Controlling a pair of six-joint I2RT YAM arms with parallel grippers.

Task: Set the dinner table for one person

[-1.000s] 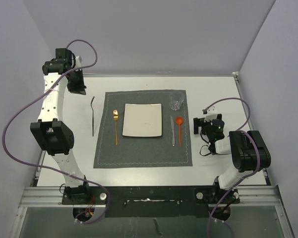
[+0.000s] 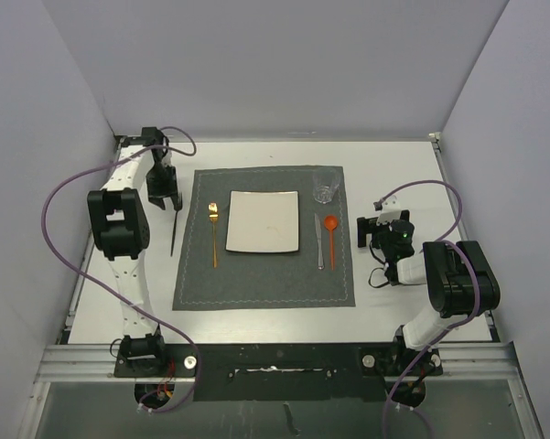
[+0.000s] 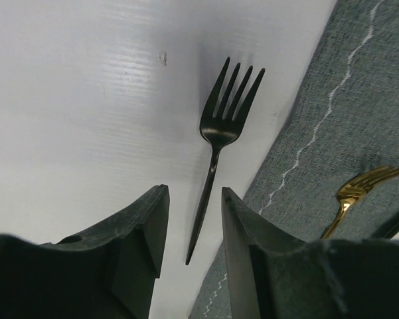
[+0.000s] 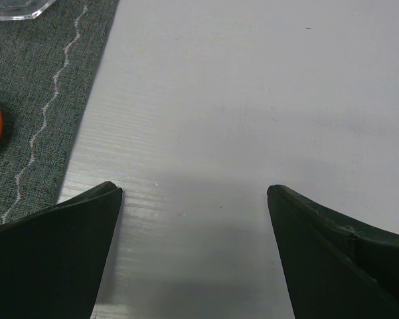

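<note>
A black fork (image 3: pixel 222 127) lies on the white table left of the grey mat (image 2: pixel 262 283). My open left gripper (image 2: pixel 164 193) hangs above it, nothing between its fingers. On the mat are a gold fork (image 2: pixel 214 233) (image 3: pixel 353 190), a square white plate (image 2: pixel 263 221), a silver knife (image 2: pixel 318 242), an orange spoon (image 2: pixel 331 236) and, at the upper right, a clear glass (image 2: pixel 326 186). My right gripper (image 2: pixel 368 231) stands open and empty just right of the mat.
White table (image 2: pixel 393 160) is clear behind the right arm and in front of the mat. Grey walls enclose the back and both sides.
My left gripper has moved toward the front and right, down to the black fork. The right arm and the things on the mat have not moved.
</note>
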